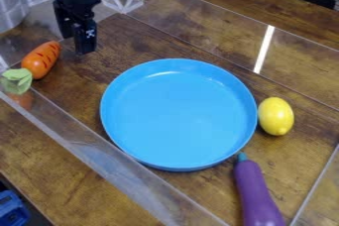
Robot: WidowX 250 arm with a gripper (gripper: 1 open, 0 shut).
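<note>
My black gripper [83,37] hangs at the upper left, open, pointing down over the wooden surface just above and right of an orange carrot [43,58], apart from it. A light blue plate [177,111] fills the middle. A yellow lemon [276,116] lies to the plate's right, and a purple eggplant [257,192] lies at the lower right, below the plate. The carrot's green top is at the left edge, with the carrot's orange reflected in the clear wall below it.
Clear plastic walls [122,178] border the wooden area. A blue object [8,210] is at the bottom left corner. The wood above the plate is bare, with a white strip [263,50] at the right.
</note>
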